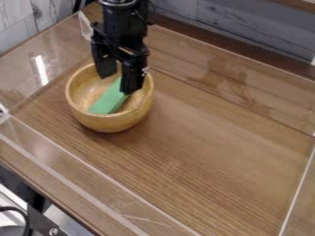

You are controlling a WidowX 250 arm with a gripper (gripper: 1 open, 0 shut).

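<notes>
A round yellow-tan bowl (91,115) sits on the wooden table, with a green elongated object (109,98) lying slanted inside it. The black gripper (113,70) is over the back of the bowl, above the green object, its fingers open. Whether it touches anything is hard to tell.
The wooden table (209,147) is bare to the right and in front of the bowl. Black cables lie at the lower left corner, and a pale object is at the upper left behind the arm.
</notes>
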